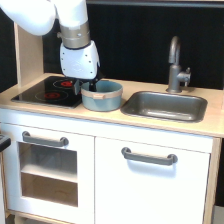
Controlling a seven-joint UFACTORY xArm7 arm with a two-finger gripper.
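A light blue round pot (101, 98) sits on the counter between the black cooktop (45, 92) and the sink. The white robot arm reaches down from the top left, and its dark gripper (86, 84) is at the pot's left rim, partly inside or over it. Whether the fingers are open or shut is too small to tell.
A steel sink (164, 105) with a tall faucet (174, 67) is to the right. Below the wooden counter (120, 122) are white cabinet doors with grey handles. A wooden side panel stands at the left.
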